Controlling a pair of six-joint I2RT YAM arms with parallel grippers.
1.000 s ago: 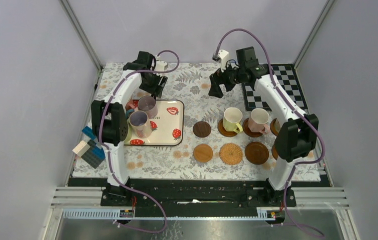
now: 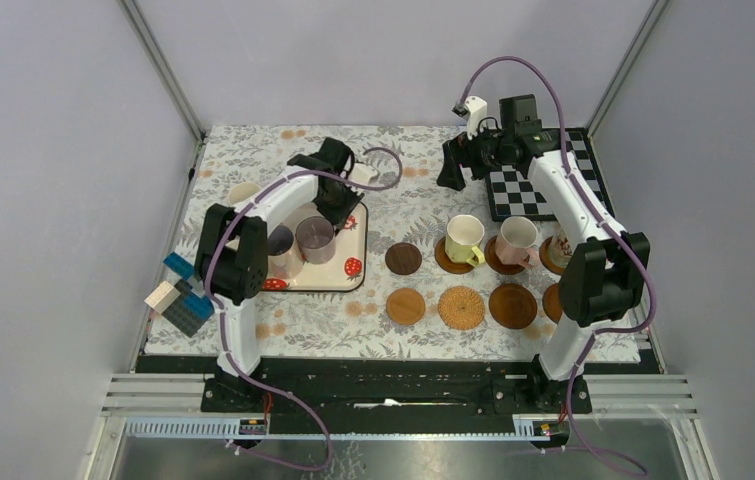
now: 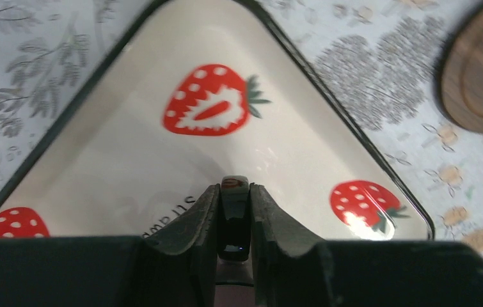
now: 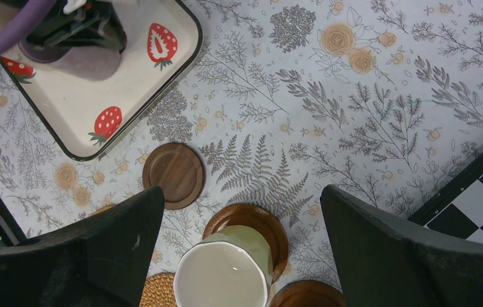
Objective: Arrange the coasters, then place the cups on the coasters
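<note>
A mauve cup (image 2: 315, 242) is over the tray (image 2: 338, 287), whose cream floor bears strawberries. My left gripper is shut on this cup, with a narrow glossy part between its fingers. Only a sliver of the cup's body shows low in the left wrist view, so I cannot tell whether it touches the tray. A bare dark round coaster (image 2: 403, 258) lies right of the tray. My right gripper stands open and empty, above the cloth behind the yellow-green cup (image 2: 461, 238).
Another cup (image 2: 283, 256) stands in the tray, close left of the mauve one. A pink cup (image 2: 516, 245) sits right of the yellow-green one. Bare coasters lie in front: light wood (image 2: 405, 306), woven (image 2: 461, 308), brown (image 2: 512, 306). A checkered board (image 2: 528, 190) occupies the back right.
My left gripper and the mauve cup have shifted right and toward the front, away from the tray's back edge. The right gripper has drifted right, remaining open.
</note>
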